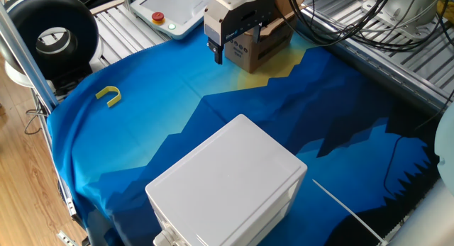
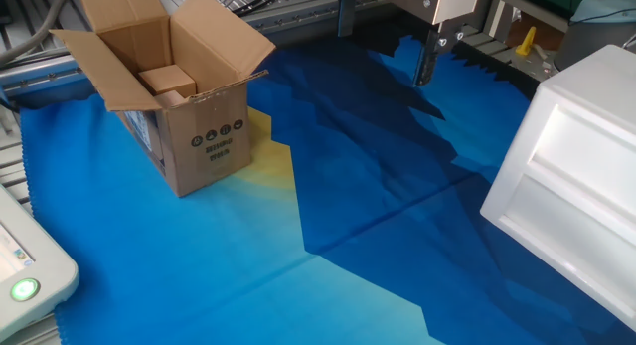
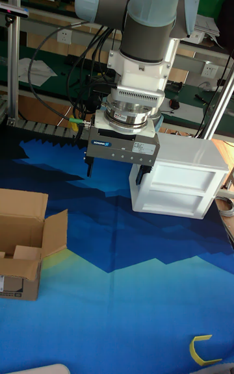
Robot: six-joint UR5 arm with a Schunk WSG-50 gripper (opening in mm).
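Observation:
High over the blue cloth, my gripper (image 3: pixel 116 172) stands open, its two fingers wide apart and nothing between them. A white drawer cabinet (image 1: pixel 228 176) occupies the front of the cloth in exterior view 1; in exterior view 3 the cabinet (image 3: pixel 179 180) appears behind and right of the gripper. An open cardboard box (image 2: pixel 207 146) has its flaps spread, with smaller brown boxes (image 2: pixel 167 82) inside. Lying alone on the cloth, a yellow U-shaped piece (image 1: pixel 109 96) is well away from the gripper. The same yellow piece (image 3: pixel 196 350) shows near the bottom right of exterior view 3.
A teach pendant (image 1: pixel 170 10) with a red stop button rests at the table's edge. Cables (image 1: pixel 333 32) hang by the arm, and a thin white rod (image 1: pixel 347 209) extends beside the cabinet. Bare cloth (image 3: pixel 131 291) lies between the cardboard box and the yellow piece.

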